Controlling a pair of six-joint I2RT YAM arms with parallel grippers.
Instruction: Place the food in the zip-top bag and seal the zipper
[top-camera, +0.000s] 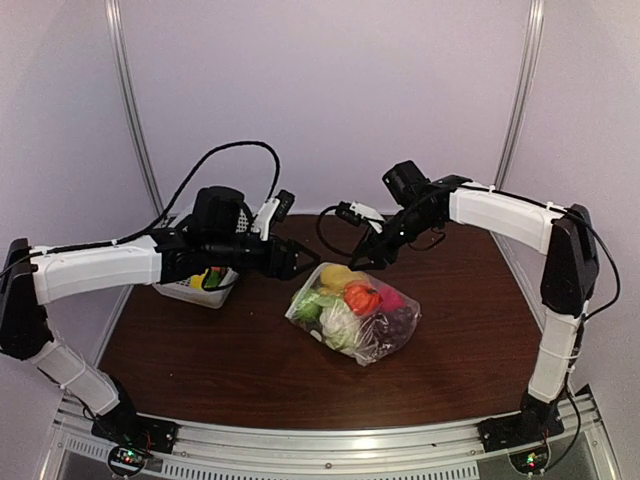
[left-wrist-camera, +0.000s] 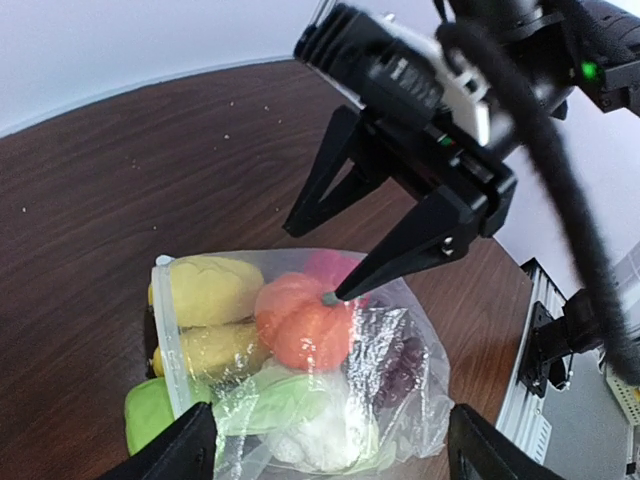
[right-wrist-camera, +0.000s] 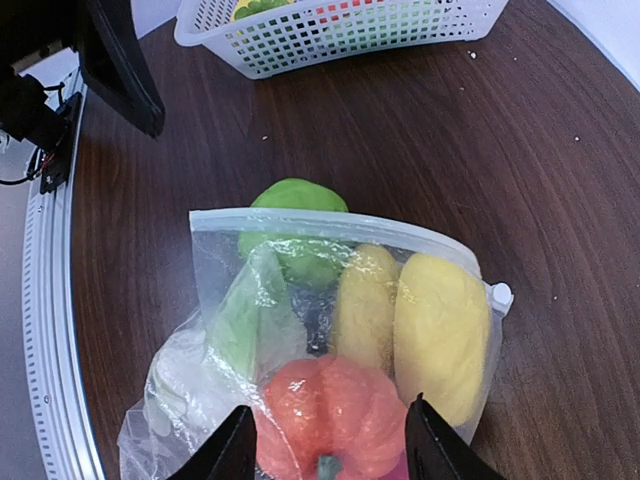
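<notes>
A clear zip top bag (top-camera: 352, 340) lies on the table, holding an orange-red pepper (right-wrist-camera: 335, 410), yellow pieces (right-wrist-camera: 440, 335), a pink item (left-wrist-camera: 330, 266), dark grapes and pale leafy food. Its white zip edge (right-wrist-camera: 330, 222) runs across one end, with the slider (right-wrist-camera: 502, 297) at a corner. A green pepper (right-wrist-camera: 295, 200) bulges past that edge; whether the zipper is closed there I cannot tell. My left gripper (top-camera: 308, 262) is open at the bag's upper left. The open right gripper (top-camera: 366, 264) hangs over its top side. Neither has anything between its fingers.
Behind the left arm stands a white basket (right-wrist-camera: 350, 38) with some colourful food inside. The dark wooden table (top-camera: 215, 365) is bare in front of the bag and to both sides. The two grippers are close together.
</notes>
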